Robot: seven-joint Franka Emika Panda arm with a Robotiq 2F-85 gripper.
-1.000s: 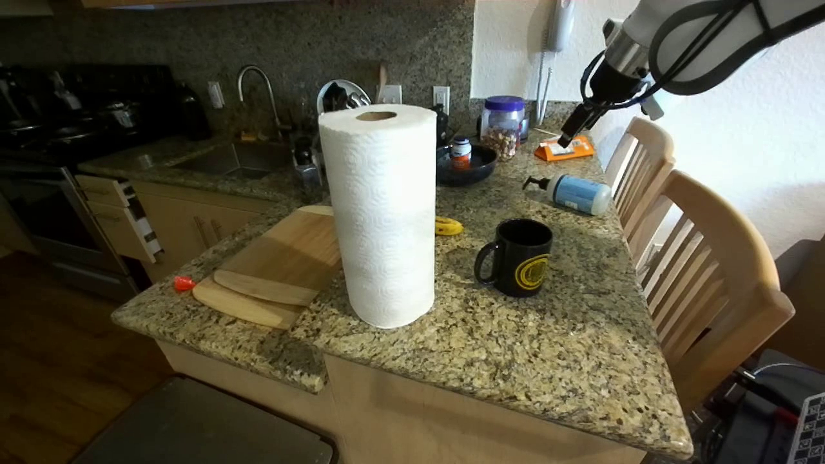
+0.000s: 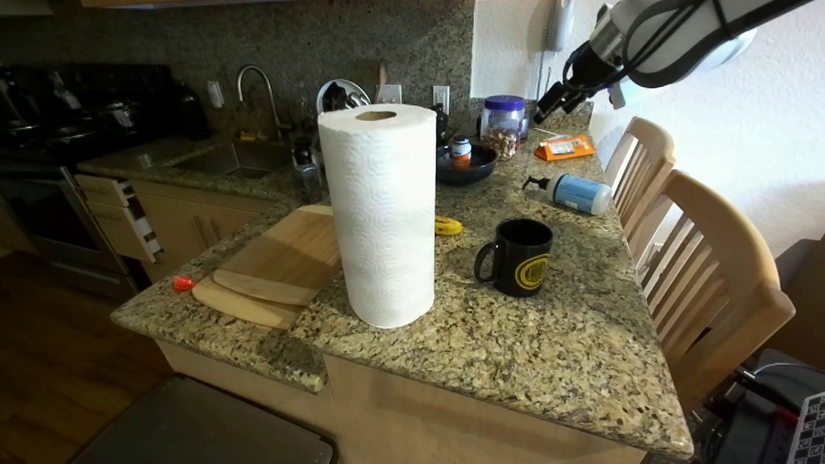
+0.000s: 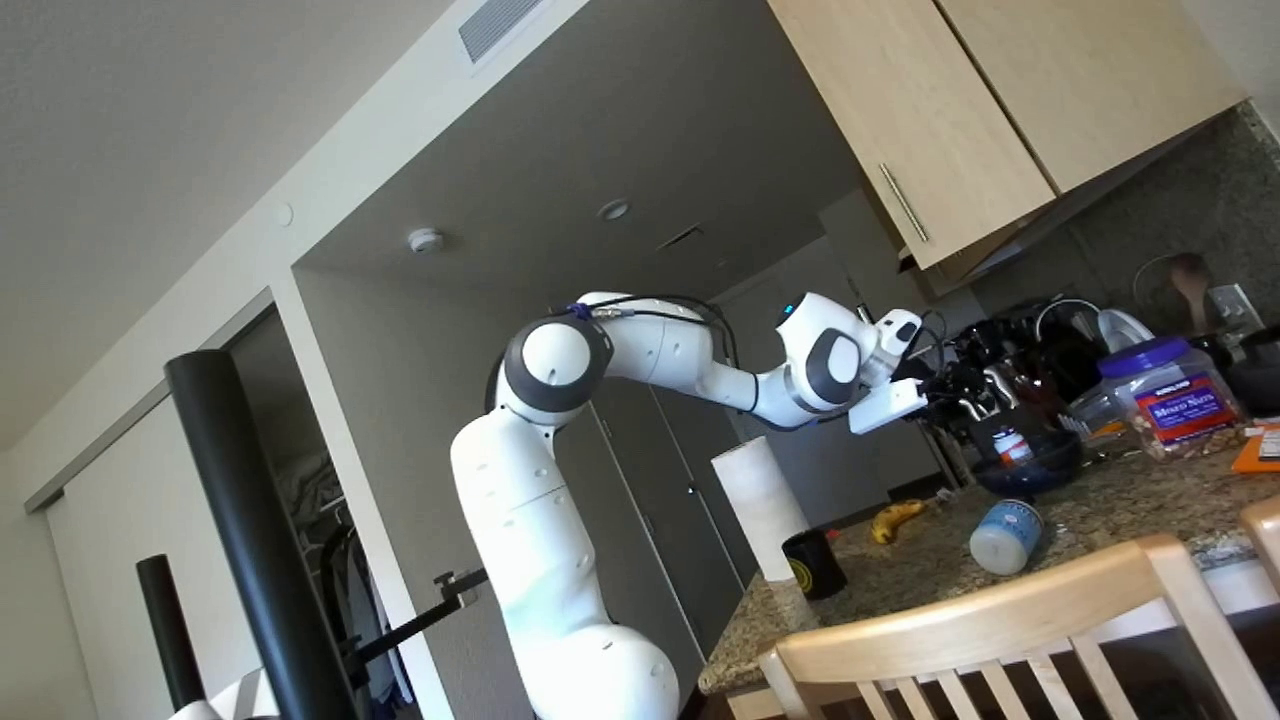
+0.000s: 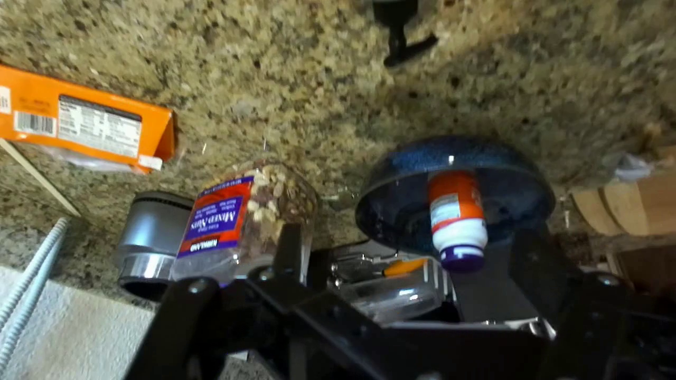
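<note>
My open gripper hangs above the far part of the counter, with nothing held between its spread fingers. In the wrist view a dark blue bowl (image 4: 393, 209) lies past the fingertips, and an orange and white bottle with a purple cap (image 4: 457, 218) stands inside it. The jar of mixed nuts (image 4: 279, 196) is close by on the left. Exterior view 1 shows the gripper (image 2: 553, 107) up and to the right of that purple-lidded jar (image 2: 503, 127), apart from everything on the counter.
An orange packet (image 2: 564, 147) and a blue-labelled pump bottle lying on its side (image 2: 578, 193) are on the counter's right. Nearer stand a black mug (image 2: 522, 259) and a tall paper towel roll (image 2: 387, 216). A banana (image 3: 896, 520) lies between. Chairs (image 2: 723, 267) line the right edge.
Over the last second my arm has moved farther back, with the gripper shifting up and left in exterior view 1, off the orange packet. The counter items stay where they were.
</note>
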